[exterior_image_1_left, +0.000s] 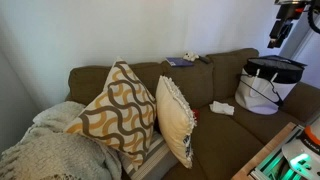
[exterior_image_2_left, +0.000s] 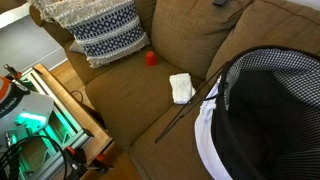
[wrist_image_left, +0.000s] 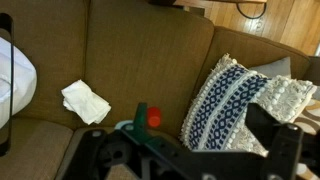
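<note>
My gripper is held above the sofa, its two dark fingers well apart and nothing visible between them; in the first exterior view the gripper (exterior_image_1_left: 274, 43) hangs high at the right. A small red object (wrist_image_left: 154, 117) rests on the brown seat, close to the left finger in the wrist picture but well below it. It shows as a red cylinder (exterior_image_2_left: 151, 58) in the second exterior view. Left of it in the wrist view lies a crumpled white cloth (wrist_image_left: 86, 102), also on the seat (exterior_image_2_left: 182, 88).
A white bag with a black mesh top (exterior_image_1_left: 264, 90) stands on the sofa's right part. Patterned pillows (exterior_image_1_left: 117, 110) and a grey throw (exterior_image_1_left: 60, 150) fill the left. A blue book (exterior_image_1_left: 178, 62) and a dark remote (exterior_image_1_left: 203, 59) lie on the backrest. Bare seat surrounds the cloth.
</note>
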